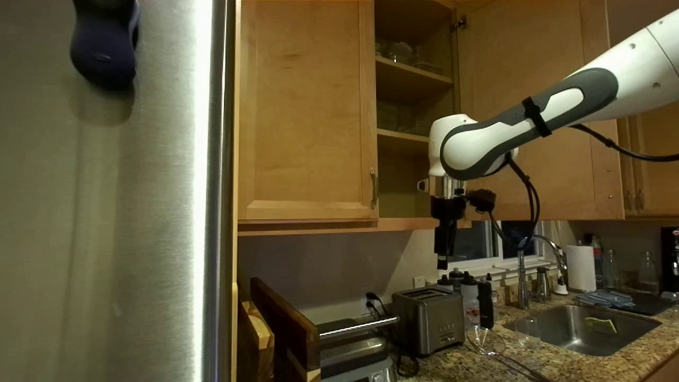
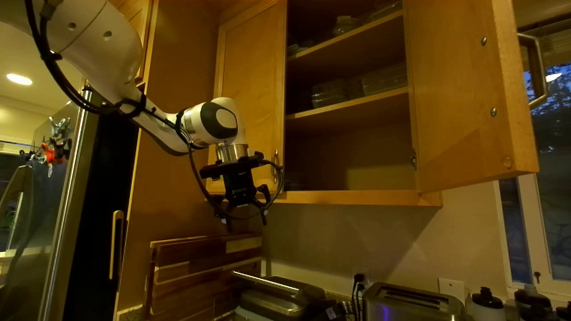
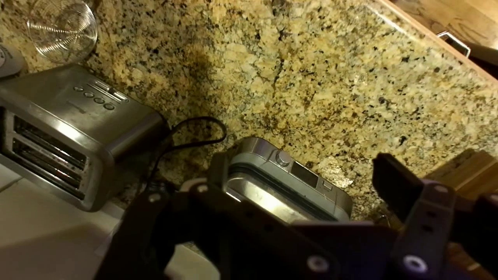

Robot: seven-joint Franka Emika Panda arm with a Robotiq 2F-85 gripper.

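Observation:
In the second exterior view my gripper [image 2: 246,220] hangs pointing down in front of the upper cabinets, its two fingers apart and nothing between them. From the first exterior view the gripper [image 1: 442,262] appears side-on, above the toaster's height. The wrist view looks down past the spread fingers [image 3: 397,179] onto a silver countertop appliance [image 3: 303,177] with a knob and a small display. A steel toaster [image 3: 84,126] sits to its left. Behind the arm, one cabinet door [image 2: 465,91] stands wide open, showing shelves [image 2: 348,104] with glassware; the neighbouring door [image 2: 251,80] is closed.
Wooden cutting boards [image 2: 206,273] lean upright left of the appliance. A wire strainer [image 1: 487,340] lies on the granite counter [image 3: 280,70] near the toaster, with bottles [image 1: 471,296] behind. The sink [image 1: 592,331] is farther right. Much of the counter's front is bare.

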